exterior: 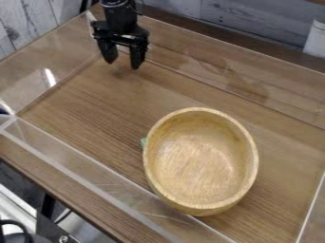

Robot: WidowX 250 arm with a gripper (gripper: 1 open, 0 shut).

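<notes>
My gripper (121,52) is at the top left of the camera view, a dark mechanism low over the wooden surface, its fingers pointing down and apart, looking open. I cannot make out anything between them. A large empty beige oval bowl (200,159) sits at the lower right, well away from the gripper. A small pale green item (146,142) peeks out at the bowl's left edge, mostly hidden.
A white cylindrical object (315,36) stands at the top right edge. Clear plastic edging (89,166) runs along the lower left, with dark cables beyond it. The middle and upper right of the surface are otherwise clear.
</notes>
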